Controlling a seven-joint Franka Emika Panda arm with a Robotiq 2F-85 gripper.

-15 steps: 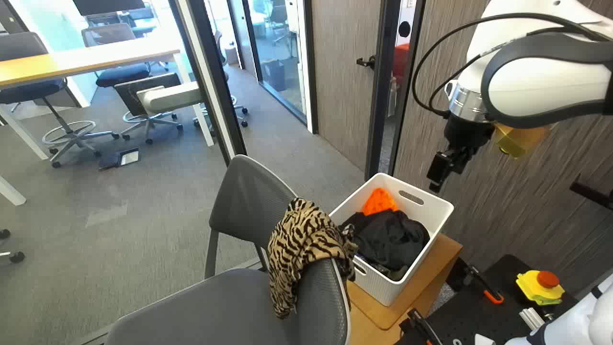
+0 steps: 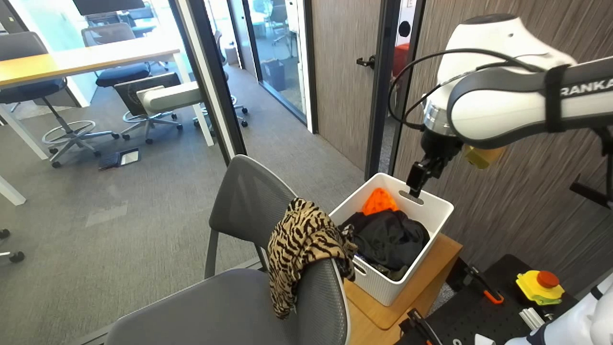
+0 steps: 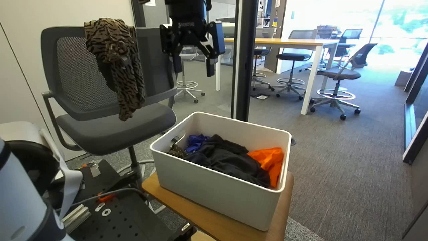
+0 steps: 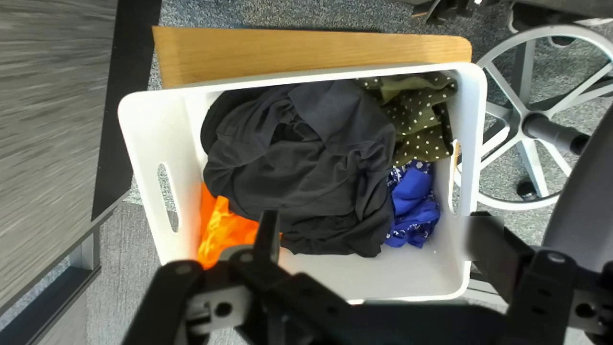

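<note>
My gripper [image 3: 193, 69] stands open above the white bin, with nothing between its fingers. Inside the bin [image 3: 216, 192] a black cloth [image 4: 310, 178] covers the middle. An orange cloth [image 4: 225, 227] pokes out at one end, while a blue patterned cloth [image 4: 413, 198] and an olive dotted cloth [image 4: 424, 129] lie at the other. Over the chair's [image 3: 68, 72] backrest hangs a tiger-striped cloth [image 2: 307, 241], apart from the gripper. In the wrist view the fingers are spread wide near the bin's lower edge.
The bin sits on a wooden stand [image 2: 422, 287]. A black perforated board [image 3: 120, 217] with tools and a yellow box with a red button [image 2: 541, 286] lie near the robot base. A wood-grained wall [image 2: 534, 189] rises behind the bin; a dark post [image 3: 242, 60] stands beyond it.
In exterior view 1 the arm and gripper have moved left, and the gripper now overlaps the bin's far rim. The cloths, bin and chair have stayed put.
</note>
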